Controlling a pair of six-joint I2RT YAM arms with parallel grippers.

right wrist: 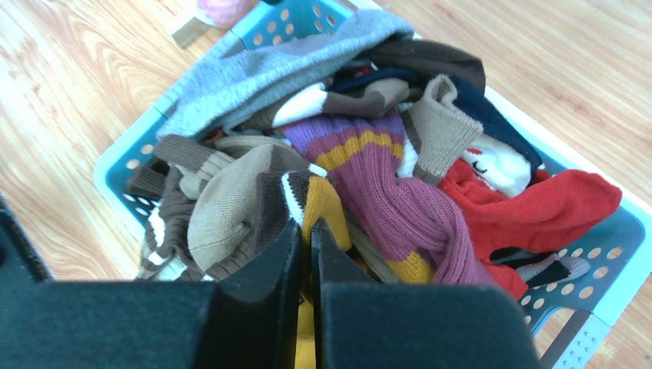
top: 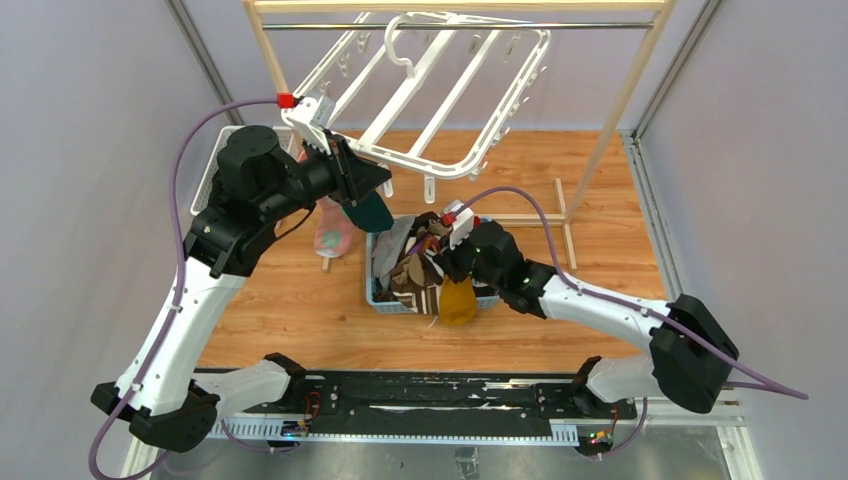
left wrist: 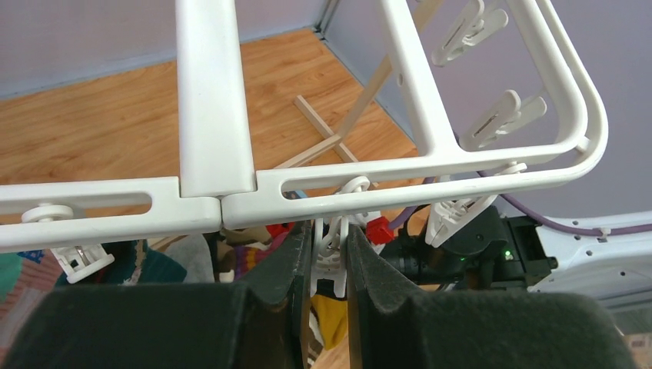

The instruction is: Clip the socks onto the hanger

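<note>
The white hanger [top: 400, 155] hangs from a metal rod, clips dangling along its frame. At its near edge my left gripper is shut on a white clip [left wrist: 332, 242]. A pink sock [top: 335, 228] and a dark green sock [top: 368, 213] hang at the hanger's left side. Down at the blue basket [right wrist: 615, 269] of socks, my right gripper is shut on a mustard sock [right wrist: 327, 201], whose dark and white part rises just beyond the fingertips. Part of that mustard sock drapes over the basket's front edge in the top view.
Other socks, among them a purple one [right wrist: 384, 184] and a red one [right wrist: 538, 211], fill the basket. A white basket [top: 212, 170] stands behind the left arm. Wooden stand legs [top: 566, 225] rest on the floor at right. The floor in front of the blue basket is clear.
</note>
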